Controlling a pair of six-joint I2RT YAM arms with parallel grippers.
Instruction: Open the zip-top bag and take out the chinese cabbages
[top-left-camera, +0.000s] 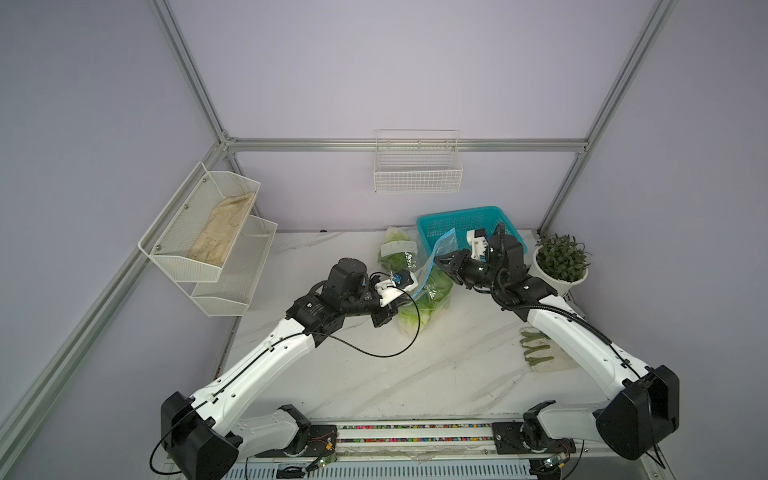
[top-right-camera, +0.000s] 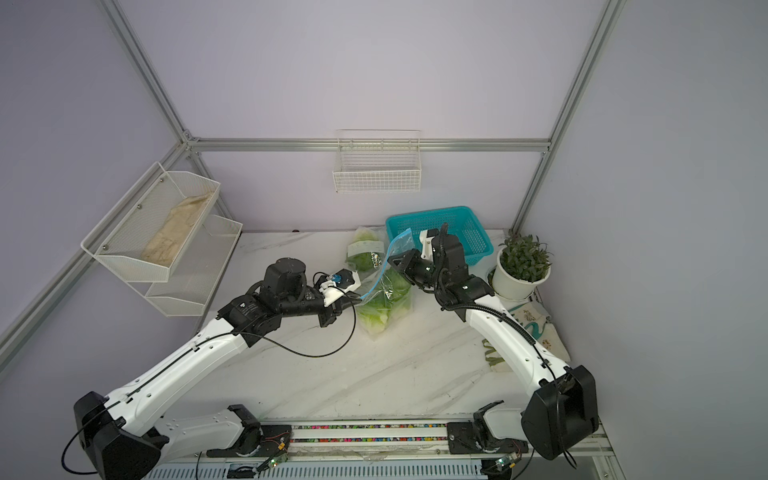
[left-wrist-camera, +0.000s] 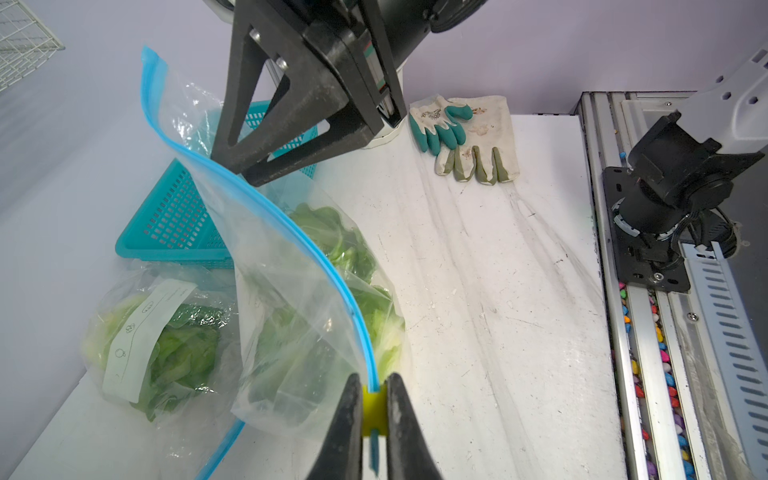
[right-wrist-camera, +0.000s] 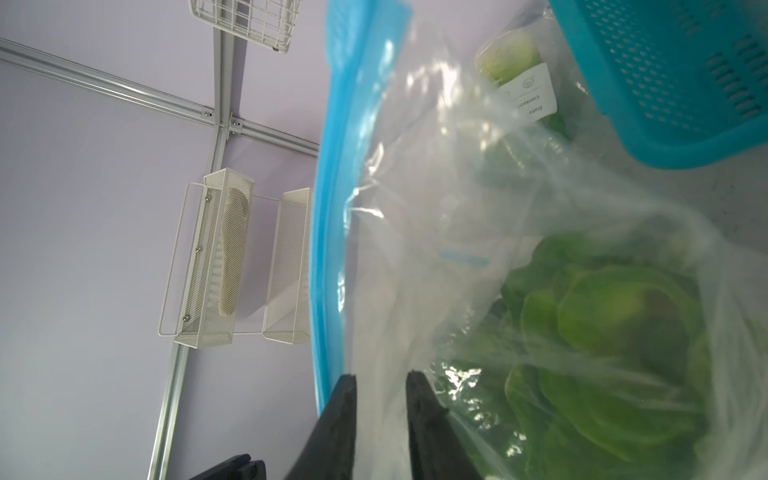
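Observation:
A clear zip-top bag (left-wrist-camera: 272, 320) with a blue zip strip (left-wrist-camera: 320, 260) along its mouth stands tilted up from the table. Green Chinese cabbages show through its film, blurred by the plastic in the right wrist view. My left gripper is shut on one end of the blue zip edge, a yellow patch showing between its fingers. At the other side of the mouth, my right gripper has its fingers apart, with bag film visible behind the gap. Whether the film touches these fingers I cannot tell.
A second bagged cabbage (left-wrist-camera: 184, 352) with a white label lies behind. A teal basket (top-left-camera: 460, 214) stands at the back. On the right are a potted plant (top-left-camera: 561, 256) and gloves (left-wrist-camera: 468, 140). The front of the table is clear.

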